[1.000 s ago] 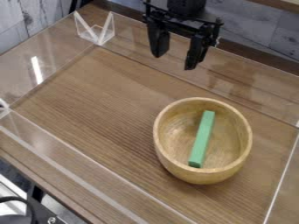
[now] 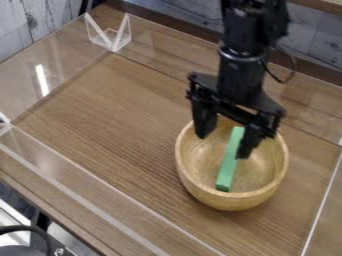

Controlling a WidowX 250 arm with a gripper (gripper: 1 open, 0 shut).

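Note:
A black robot gripper (image 2: 235, 122) hangs from the arm at upper right, its two fingers spread wide on either side above the rim of a beige oval bowl (image 2: 201, 176). Inside the bowl lies a long green object (image 2: 226, 172), upright in the view along the bowl's length, beneath the space between the fingers. Nothing shows held between the fingers.
The wooden table (image 2: 94, 140) is mostly clear, especially on the left. A clear acrylic stand (image 2: 107, 32) stands at the back left. A wooden wall runs along the back, and a dark cable lies at the bottom left corner.
The gripper has moved steadily down and toward the camera, from the back of the table to over the bowl. The bowl and green object look unmoved.

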